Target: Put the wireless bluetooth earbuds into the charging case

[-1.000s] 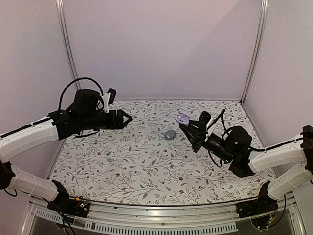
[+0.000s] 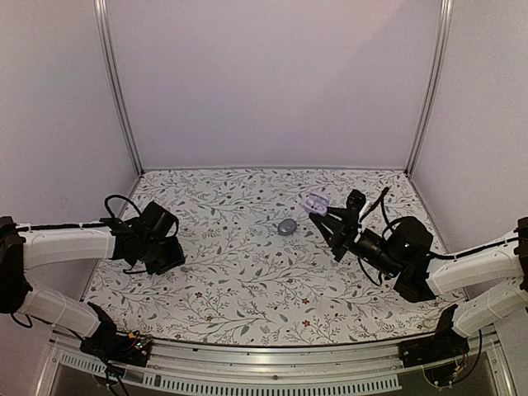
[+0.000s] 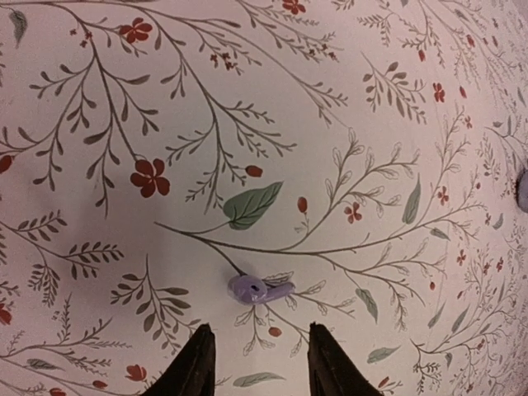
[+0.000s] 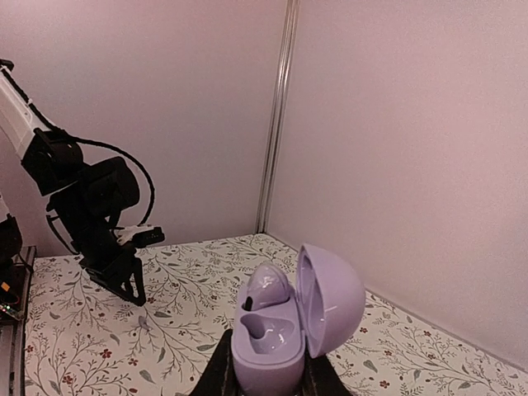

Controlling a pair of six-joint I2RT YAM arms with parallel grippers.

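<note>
A lavender earbud [image 3: 257, 289] lies on the floral mat just beyond the fingertips of my left gripper, which is part open and empty, pointing down at the mat's left side. My right gripper [image 2: 318, 216] is raised, shut on the lavender charging case [image 4: 268, 346]. The case's lid [image 4: 330, 301] is open, and a lavender earbud [image 4: 268, 285] shows in one slot; the nearer slot looks empty.
A round grey-lavender object [image 2: 286, 227] lies on the mat at middle back. The mat [image 2: 231, 280] is otherwise mostly clear, with walls at the back and sides and a metal rail along the front.
My left gripper has come down and back to the left, toward the mat. My right gripper with the case has shifted slightly to the right and toward the front.
</note>
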